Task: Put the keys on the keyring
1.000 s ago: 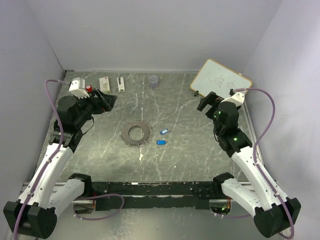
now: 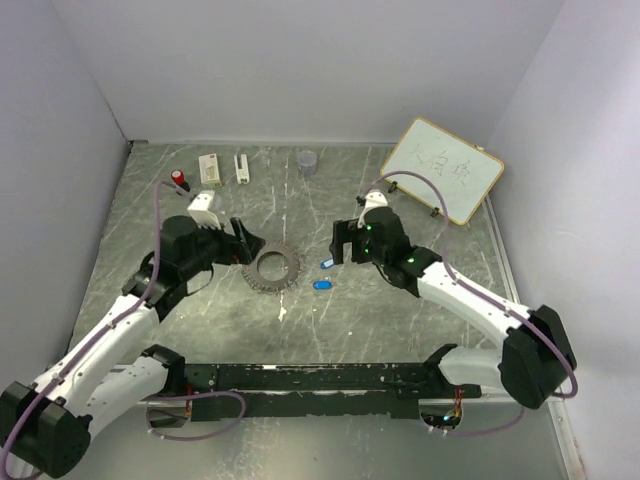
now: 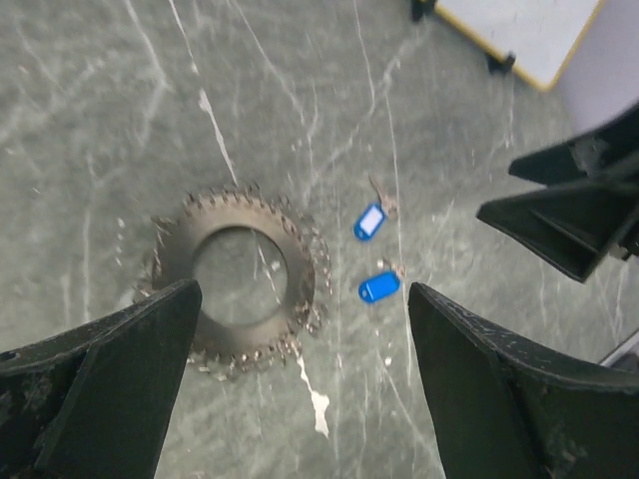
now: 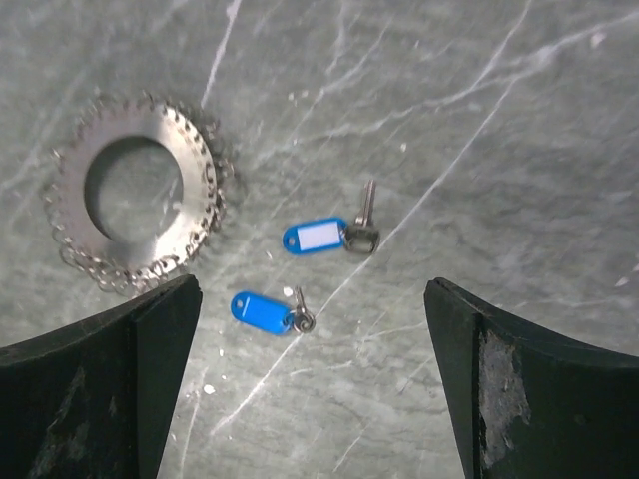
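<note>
A flat grey keyring, a wide ring edged with small metal hooks, lies on the table. To its right are two keys with blue tags: one tag has a white label, the other is plain blue. Both keys lie apart from the ring. My left gripper is open above the ring's upper left edge, its fingers empty. Over the tags stands my right gripper, also open with bare fingers; in the top view it partly covers the labelled tag.
At the back stand a small clear cup, a white box, a white clip-like item and a red-topped item. A whiteboard leans at the back right. The front table is clear.
Both arms have come inward: the left moved right and toward the front to the ring, the right moved left and toward the front to the keys. Ring and keys lie where they were.
</note>
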